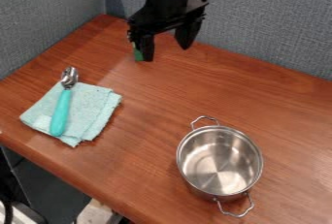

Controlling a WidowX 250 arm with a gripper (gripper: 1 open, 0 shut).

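The black gripper [166,36] hangs at the top centre, over the back of the wooden table, its two fingers apart. A small green object [138,54] sits on the table behind it, partly hidden by the left finger. A folded pale cloth [96,107] lies at the left, with a teal-handled utensil [61,111] with a metal head on it. A steel pot [219,162] with two handles stands at the front right.
Grey padded walls [273,26] bound the table at the back and left. The middle and back right of the wooden surface [169,102] are clear. The table edge runs along the lower left.
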